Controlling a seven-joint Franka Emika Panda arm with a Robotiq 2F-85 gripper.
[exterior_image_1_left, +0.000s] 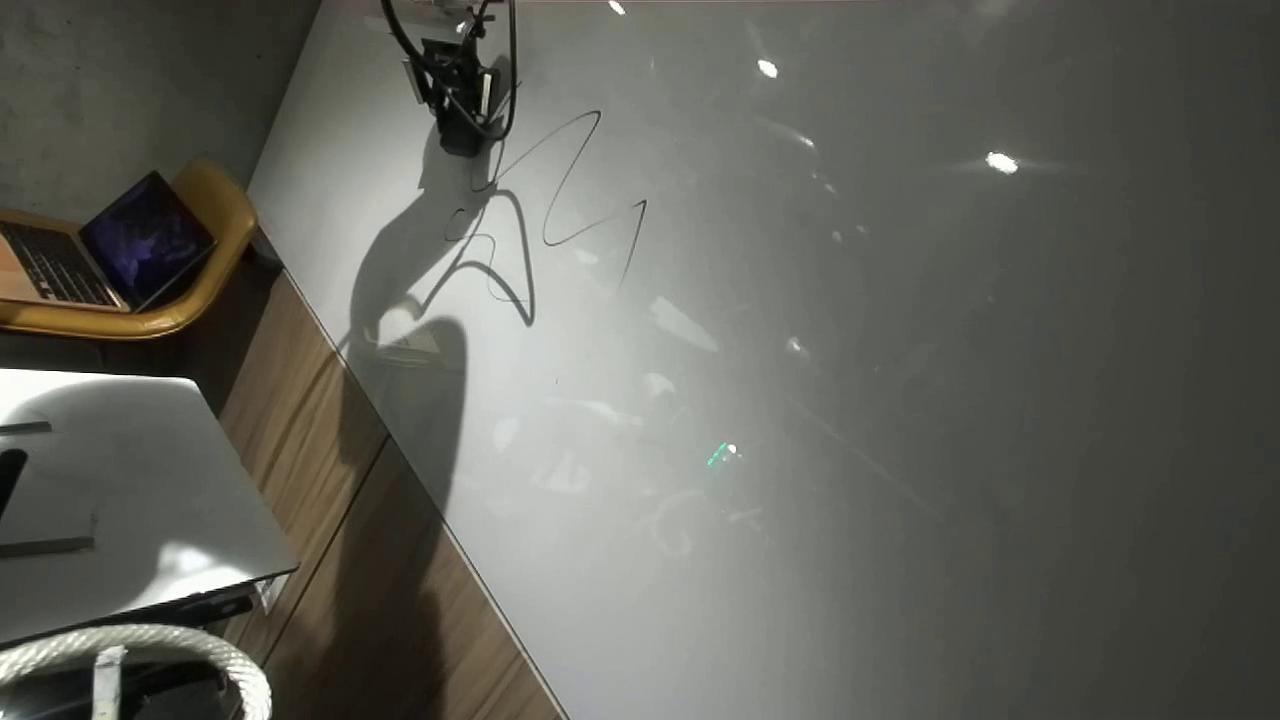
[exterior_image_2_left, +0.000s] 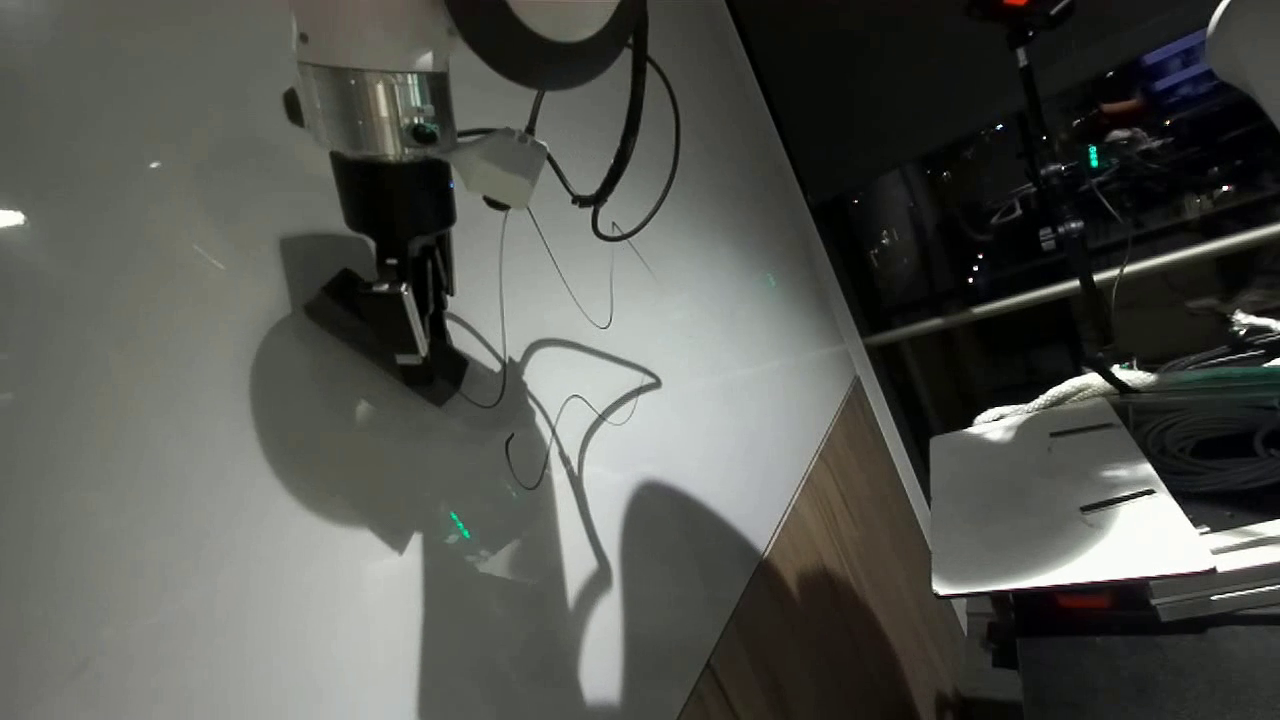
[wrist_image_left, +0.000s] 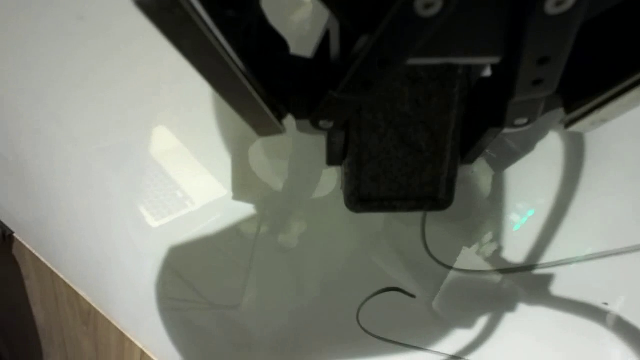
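Note:
Shut on a dark block that looks like a whiteboard eraser, my gripper is at the large whiteboard. In exterior view 2 the block appears tilted, its lower end close to a drawn line. Whether it touches the board, I cannot tell. Thin dark scribbles run over the board just right of the gripper in exterior view 1. A separate squiggle lies below it, partly in shadow. In the wrist view, a curved line emerges beneath the block and a hooked line lies lower down.
Wood panelling borders the board. A laptop rests on a yellow chair, and a pale table stands nearby. Cables loop beside the arm. Much of the board is bare, with glare and reflections.

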